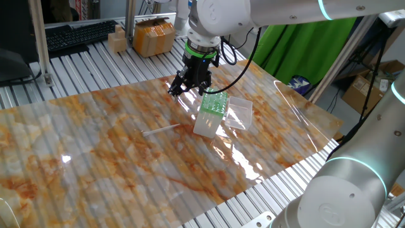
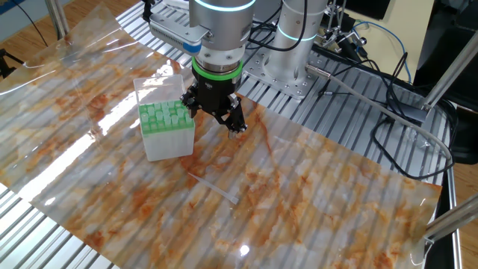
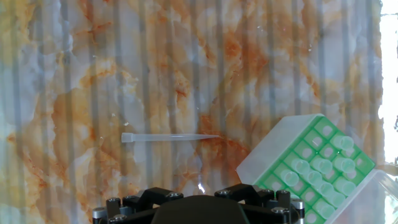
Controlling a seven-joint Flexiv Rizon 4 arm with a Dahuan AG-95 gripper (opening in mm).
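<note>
A clear pipette tip (image 3: 171, 137) lies flat on the marbled sheet, its wide end to the left in the wrist view and its point toward the tip box. The box (image 3: 273, 149) has a green rack (image 3: 314, 154) on top, holding several tips, with some holes empty. Its clear lid (image 2: 160, 89) stands hinged back. My gripper (image 2: 213, 116) hangs above the sheet beside the box, apart from the loose tip (image 2: 213, 189). Its two fingers are spread, and nothing shows between them.
The marbled sheet (image 1: 82, 145) has wide free room around the loose tip. A cardboard box (image 1: 154, 37), small wooden blocks (image 1: 118, 40) and a keyboard (image 1: 82, 37) stand beyond its edge. A section of my own arm (image 1: 354, 171) fills the lower right of exterior view 1.
</note>
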